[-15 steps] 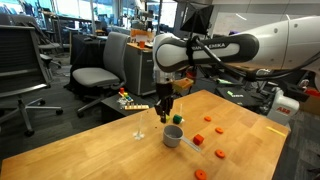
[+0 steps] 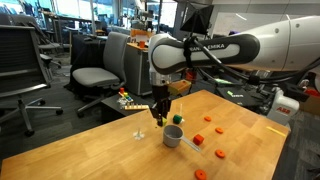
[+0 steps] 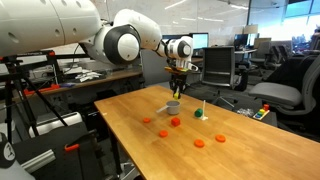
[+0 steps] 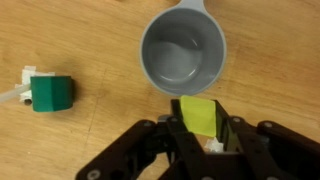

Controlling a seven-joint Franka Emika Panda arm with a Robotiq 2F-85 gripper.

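Note:
Between the fingertips of my gripper is a yellow-green block point(image 4: 200, 116), and the fingers are shut on it. In the wrist view the block sits just beside the near rim of a grey cup point(image 4: 183, 50), which looks empty inside. Exterior view 1 has the cup point(image 2: 173, 135) upright on the wooden table, with my gripper point(image 2: 161, 120) just above and to its left. In exterior view 2 the block point(image 3: 177, 96) shows over the cup point(image 3: 173, 107).
A green block point(image 4: 52, 94) lies on the table point(image 4: 110, 140) near a white piece. Several red-orange pieces are scattered around the cup. The table's left part in exterior view 1 is clear; office chairs point(image 2: 97, 80) stand beyond its edge.
My gripper has shifted slightly to the left, and the yellow-green block now shows at its fingertips. The cup has stayed in place.

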